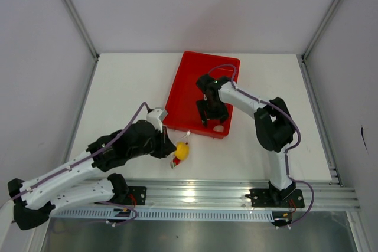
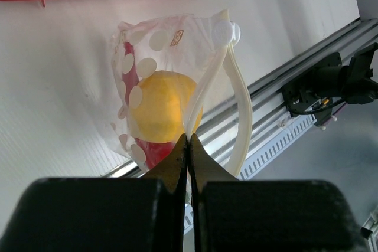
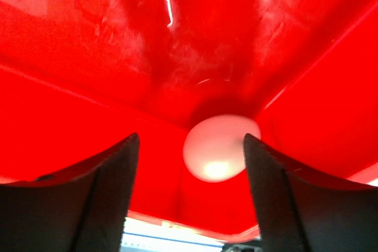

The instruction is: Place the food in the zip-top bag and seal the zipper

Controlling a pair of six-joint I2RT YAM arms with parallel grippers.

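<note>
A clear zip top bag (image 2: 168, 39) with white dots hangs from my left gripper, which is shut on its rim. The bag's mouth gapes in a loop beside the fingers. Inside it are a yellow food piece (image 2: 162, 107) and something red (image 2: 155, 150). In the red tray (image 1: 188, 81), a pale pink, egg-like food piece (image 3: 217, 147) lies in the near right corner. My right gripper is open over that corner, the pink piece appearing between its fingers, toward the right one. Whether they touch it I cannot tell.
The tray's walls (image 3: 53, 101) rise close around the right gripper. White table (image 1: 127, 87) lies bare left of the tray and to its right. Metal rails (image 1: 195, 188) run along the table's front edge.
</note>
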